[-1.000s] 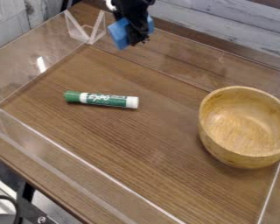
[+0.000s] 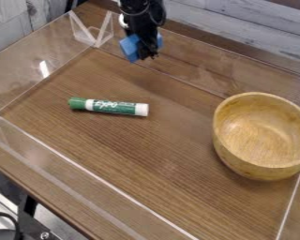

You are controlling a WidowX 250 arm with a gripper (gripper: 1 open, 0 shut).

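Observation:
My gripper (image 2: 142,39), dark and at the top middle, is shut on a blue object (image 2: 135,49), whose details are too small to tell. A green and white tube (image 2: 109,107) lies on the wooden surface at the middle left. A large light wooden bowl (image 2: 261,136) stands at the right.
The surface (image 2: 153,178) is clear across the middle and front. A white wall lines the back, and a clear plastic edge runs along the left side. A black cable is at the bottom left corner.
My gripper and the blue object have shifted slightly down since about a second ago. The tube and bowl have not moved.

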